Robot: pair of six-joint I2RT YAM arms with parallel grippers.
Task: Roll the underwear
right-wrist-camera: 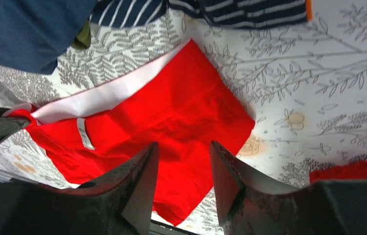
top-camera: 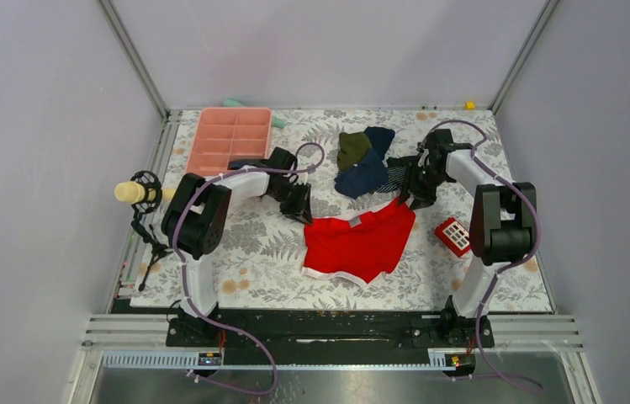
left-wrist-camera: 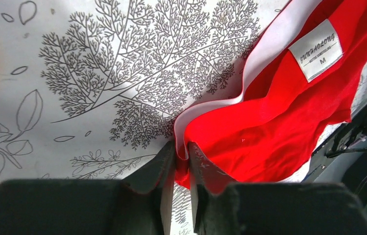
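Red underwear with a white waistband and grey label lies spread on the patterned table. My left gripper is down at its top left corner; in the left wrist view the fingertips sit close around the folded corner, nearly together, though whether they grip it I cannot tell. My right gripper hangs over the top right corner; in the right wrist view its fingers are apart, with red fabric below and nothing clearly held.
Folded navy, olive and striped garments lie behind the underwear. A pink divided tray stands at back left. A red box lies to the right. The front left table is clear.
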